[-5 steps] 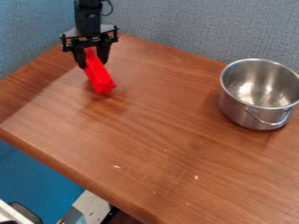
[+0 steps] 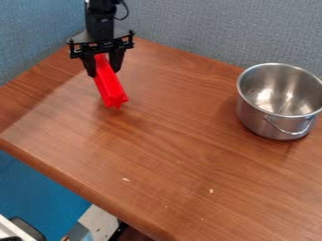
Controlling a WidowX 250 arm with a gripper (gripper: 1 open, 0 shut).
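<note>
A red elongated object (image 2: 109,87) stands out near the back left of the wooden table, tilted, its upper end between the fingers of my black gripper (image 2: 102,62). The fingers are around it; whether they grip it firmly is hard to tell.
A steel pot (image 2: 278,102) with a handle sits at the right. The middle and front of the table (image 2: 164,169) are clear. Grey padded walls stand behind and at the left; blue floor shows at the lower left.
My gripper and the red object have shifted slightly to the right since a second ago. The pot has not moved.
</note>
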